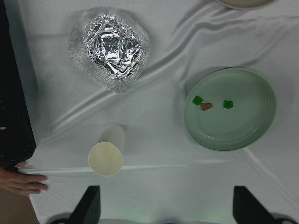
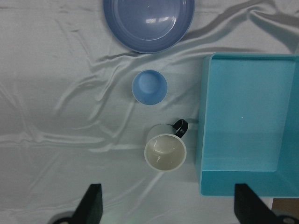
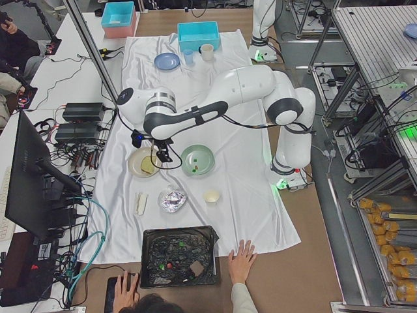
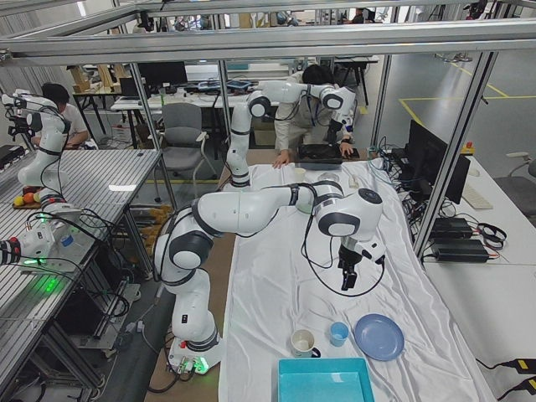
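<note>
My left gripper hangs open above a green plate (image 1: 224, 126) with small green and brown pieces, a cream cup (image 1: 105, 156) and crumpled foil in a clear dish (image 1: 112, 51). My right gripper hangs open over the other end, above a mug (image 2: 164, 151) with a black handle, a blue cup (image 2: 149, 86), a blue plate (image 2: 149, 28) and an empty turquoise bin (image 2: 245, 116). A beige plate (image 3: 137, 166) holds something yellow.
A black tray (image 3: 179, 277) lies at the near edge, with a person's hands (image 3: 241, 261) beside it. A monitor and cables line the left side. The white cloth has clear patches between the items.
</note>
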